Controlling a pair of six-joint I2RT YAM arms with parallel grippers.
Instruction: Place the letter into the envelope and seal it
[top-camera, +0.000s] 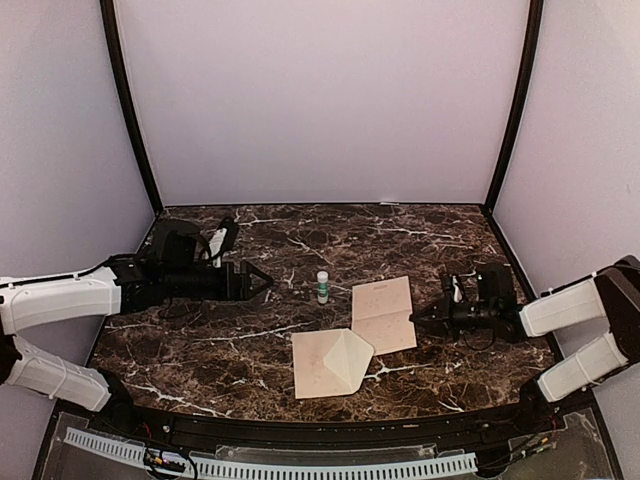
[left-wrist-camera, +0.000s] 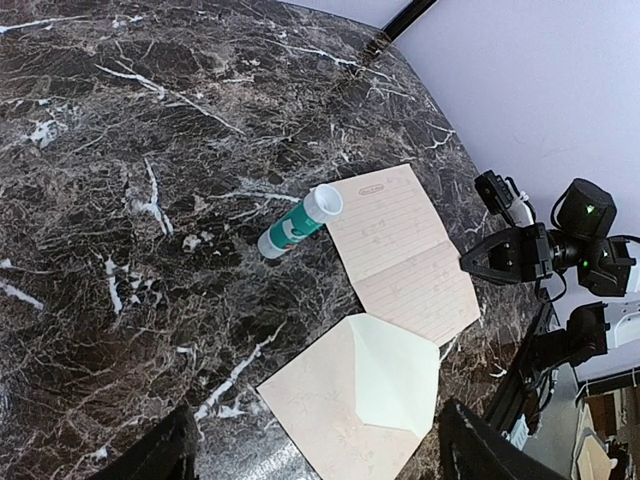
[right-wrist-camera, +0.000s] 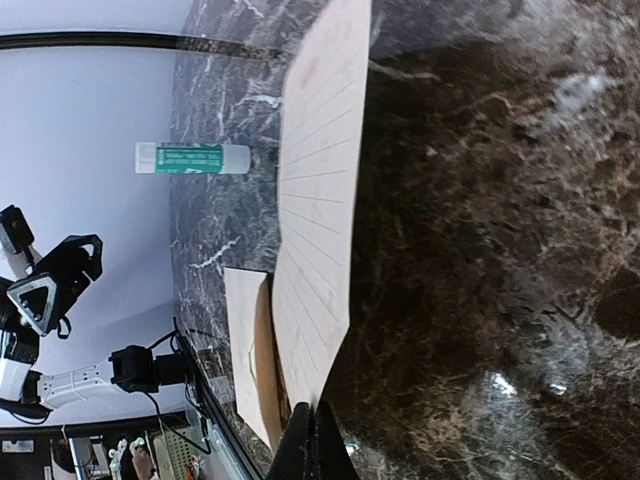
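The letter (top-camera: 384, 312), a pale sheet creased across its middle, is pinched at its right edge by my right gripper (top-camera: 414, 317). In the right wrist view the shut fingertips meet the sheet's near edge, and the letter (right-wrist-camera: 318, 200) stands out from them at a slant, apparently raised off the table on that side. The envelope (top-camera: 315, 365) lies on the table to the letter's lower left, its pointed flap folded open to the right. Over the table's left side, my left gripper (top-camera: 264, 281) is open, with its fingers (left-wrist-camera: 165, 452) spread apart and nothing between them.
A glue stick (top-camera: 323, 287) with a white cap and green label stands upright between the left gripper and the letter. Dark marble table (top-camera: 250, 330) is bare at the back and front left. The letter's lower left corner lies close to the envelope's flap.
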